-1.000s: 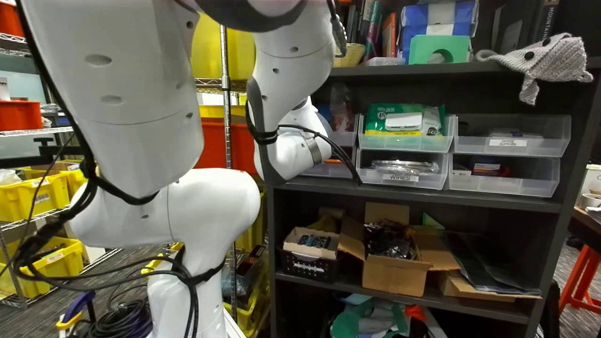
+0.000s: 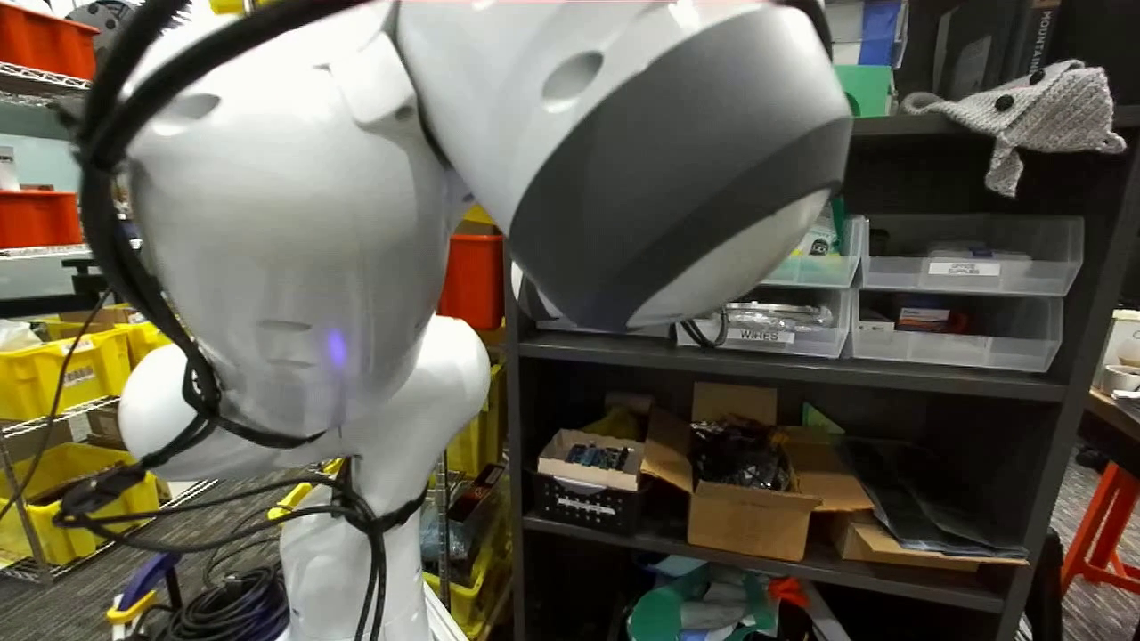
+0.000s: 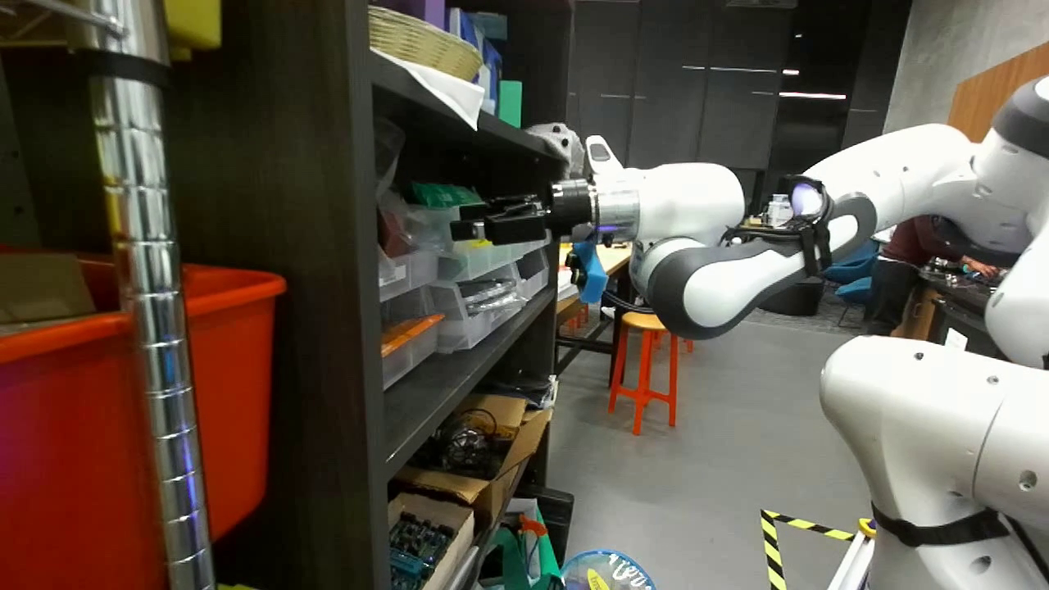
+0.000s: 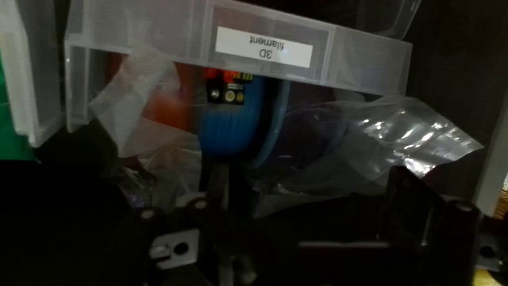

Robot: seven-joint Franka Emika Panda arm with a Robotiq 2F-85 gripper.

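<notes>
In the wrist view, my black gripper is open, with its dark fingers spread well apart. Ahead of it is a clear bin (image 4: 366, 71) labelled "3D filament", which looks upside down here. Below the bin's front edge show a blue spool (image 4: 233, 126), something orange (image 4: 166, 107) and crumpled clear plastic (image 4: 405, 133). Deep shadow hides whether the fingers touch the plastic. In exterior view 2, the gripper (image 3: 472, 228) points level toward the shelf's upper bins. Exterior view 1 shows only the arm, not the gripper.
Stacked clear bins (image 2: 962, 331), including one marked "WIRES" (image 2: 761, 336), fill the middle shelf. Lower down are an open cardboard box (image 2: 748, 523) and a small crate (image 2: 588, 502). A grey knitted toy (image 2: 1031, 112) hangs off the top shelf. Open floor (image 3: 728, 423) lies beside the shelf.
In exterior view 1, the arm has swung its upper links right and toward the camera, covering the shelf's upper left. The far links seen about a second ago are now mostly hidden. The bins still visible look unmoved.
</notes>
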